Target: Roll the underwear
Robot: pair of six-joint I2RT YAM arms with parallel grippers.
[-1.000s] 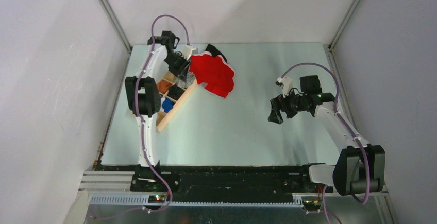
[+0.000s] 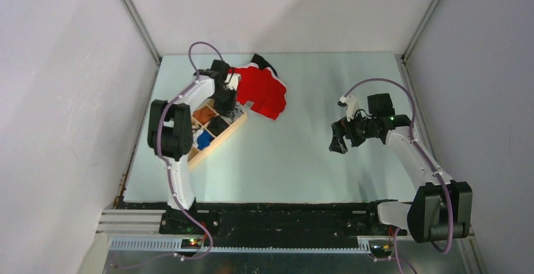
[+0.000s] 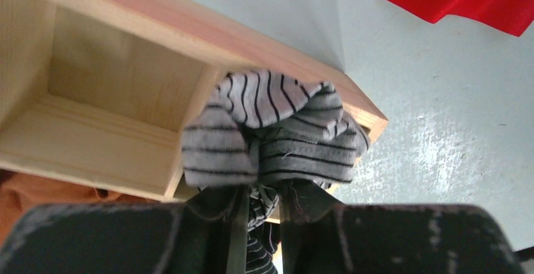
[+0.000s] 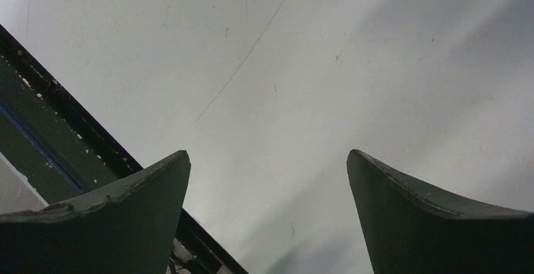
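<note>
A grey garment with black stripes [image 3: 217, 142], seemingly the underwear, is bunched up at the corner compartment of the wooden box [image 3: 113, 135]. My left gripper is shut on its near side, with the cloth puffed out beyond the fingertips. More striped cloth shows beneath the fingers; whether it is the same piece, I cannot tell. From the top view, only a bit of the striped cloth [image 2: 236, 113] shows beside the gripper. Over the right side of the table, my right gripper [image 2: 340, 137] is open, with bare tabletop between its fingers.
Other box compartments hold orange cloth [image 2: 204, 115], black cloth [image 2: 217, 126] and blue cloth [image 2: 204, 139]; one beside the striped garment is empty. A red garment [image 2: 261, 91] lies just behind the box. The table's middle [image 2: 302, 148] is clear.
My left gripper has shifted towards the table's front. The box's right end has moved the same way, and the box looks slightly turned. The right arm has hardly moved.
</note>
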